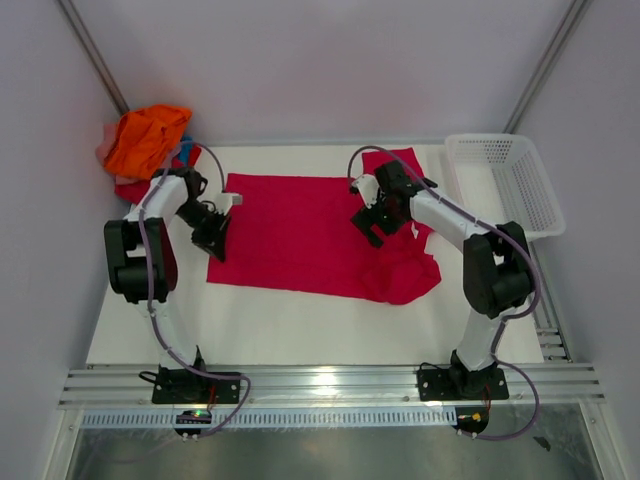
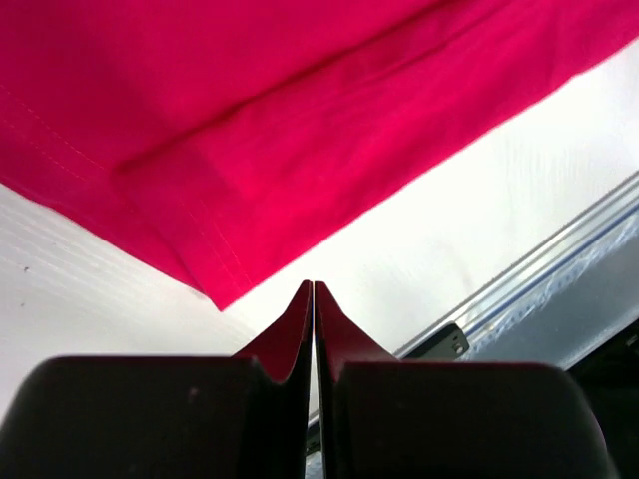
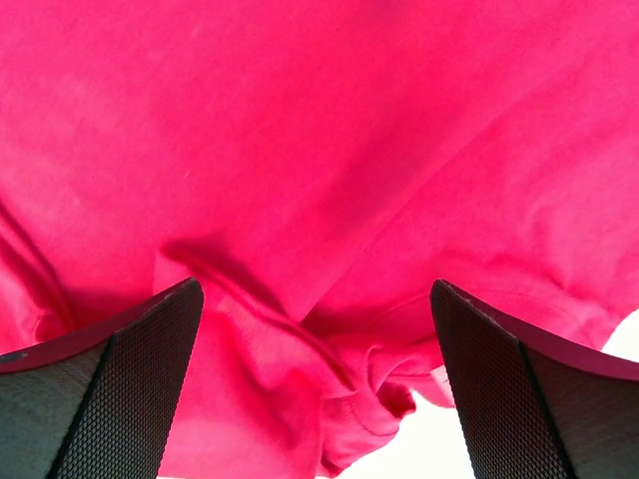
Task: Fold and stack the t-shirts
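Observation:
A red t-shirt (image 1: 300, 225) lies spread across the middle of the white table, its body to the left and its sleeve end to the right. In the left wrist view, a folded-over hem corner of the shirt (image 2: 220, 239) lies just beyond the tips of my left gripper. That gripper is shut with nothing between its fingers, over the shirt's left edge. Wide apart stand the fingers of my right gripper, above rumpled red cloth (image 3: 290, 369) near the collar and sleeve. Nothing is held between them.
A pile of clothes with an orange one (image 1: 148, 140) on top sits at the back left. At the back right stands an empty white basket (image 1: 505, 150). The front of the table (image 1: 300, 330) is bare.

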